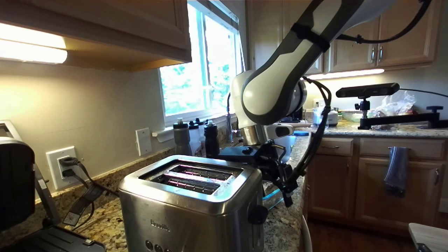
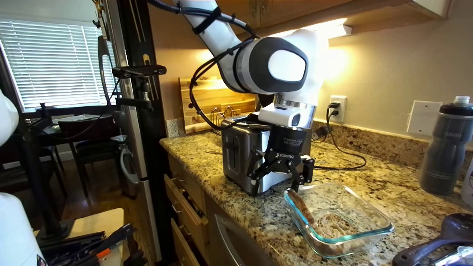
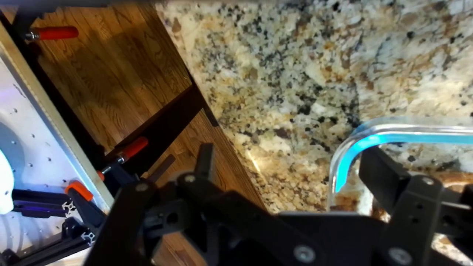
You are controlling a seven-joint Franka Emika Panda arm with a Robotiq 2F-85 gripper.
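Note:
My gripper (image 2: 275, 186) is open, its two fingers well apart with no object seen between them. It points down between the steel toaster (image 2: 239, 150) and a clear glass dish (image 2: 384, 228). One finger (image 3: 377, 170) overlaps the dish's near corner in the wrist view; the other finger (image 3: 204, 160) lies over the floor side of the counter edge. Inside the dish, a brown bread slice (image 2: 300, 206) leans against the left wall, close under that first finger; whether they touch I cannot tell. More bread (image 2: 333, 225) lies on the bottom. The toaster's slots (image 1: 195, 178) look empty.
Several bottles (image 1: 182, 140) stand along the wall behind the dish. A black utensil (image 2: 436, 241) lies right of the dish. The toaster's cord (image 2: 354, 164) runs over the granite counter (image 2: 248, 208). Below, drawers (image 2: 188, 212) stand partly pulled out.

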